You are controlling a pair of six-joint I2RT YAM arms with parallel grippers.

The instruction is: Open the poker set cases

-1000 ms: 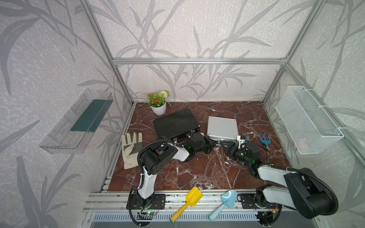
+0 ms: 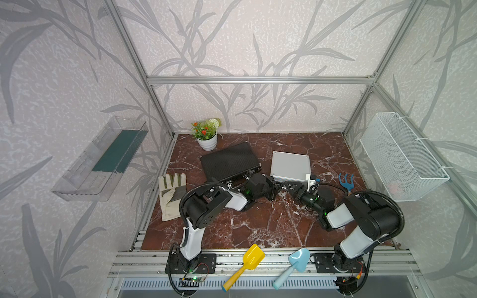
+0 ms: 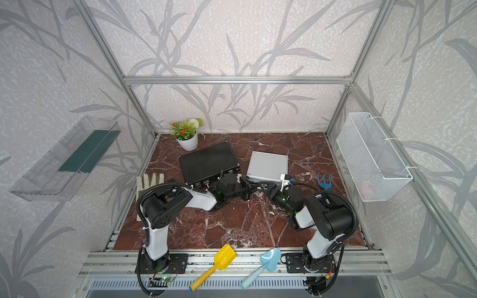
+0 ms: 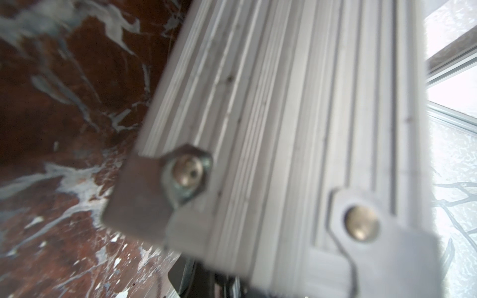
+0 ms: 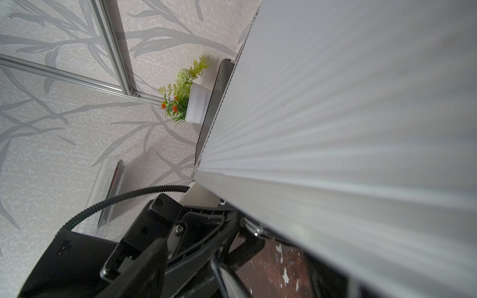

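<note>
A closed silver case (image 2: 290,166) lies flat at the centre right of the table. To its left is a closed black case (image 2: 231,161), set at an angle. At the silver case's front edge, towards its left corner, my left gripper (image 2: 278,185) is shut, and I see nothing between its fingers. Close beside it on the right, my right gripper (image 2: 293,185) also reaches that front edge; how far its fingers are apart is hidden. The silver case (image 4: 298,124) fills most of the left wrist view, and its lid (image 5: 357,114) covers the right side of the right wrist view.
A potted plant (image 2: 207,139) stands at the back left and a glove (image 2: 171,198) lies on the left. A blue fork (image 2: 346,181) is on the right. Yellow (image 2: 244,265) and light blue (image 2: 293,267) trowels lie in front. The front middle of the table is bare.
My right gripper has moved a little left along the silver case's front, and its arm has swung inward. The left arm and both cases look unchanged.
</note>
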